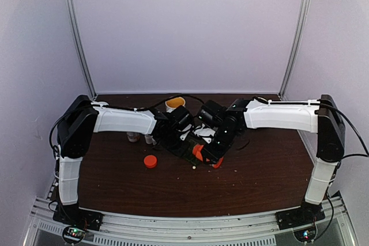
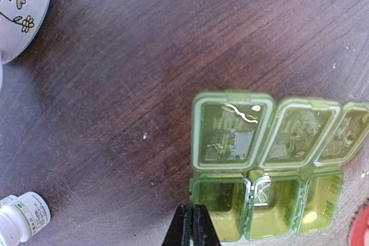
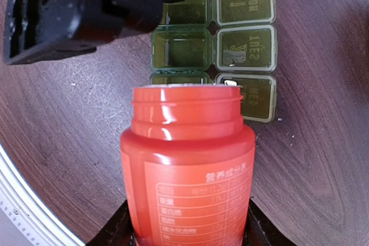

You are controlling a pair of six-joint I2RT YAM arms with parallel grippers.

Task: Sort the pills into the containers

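Note:
The green pill organizer (image 2: pixel 277 175) lies on the table with its lids folded open. A pale pill (image 2: pixel 310 217) shows in its third compartment. My left gripper is shut at the near left edge of the first compartment, nothing visible between its fingers. A red open-necked bottle (image 3: pixel 187 171) is held by my right gripper, shut around its sides, with the neck toward the organizer. The bottle covers part of the organizer in the right wrist view. What is inside the bottle cannot be seen.
A red cap (image 1: pixel 150 161) and a small white pill (image 1: pixel 194 167) lie on the table. White bottles (image 2: pixel 24 218) stand to the left, a flowered cup (image 2: pixel 20 12) behind. Both arms meet closely over the organizer; the front table is mostly clear.

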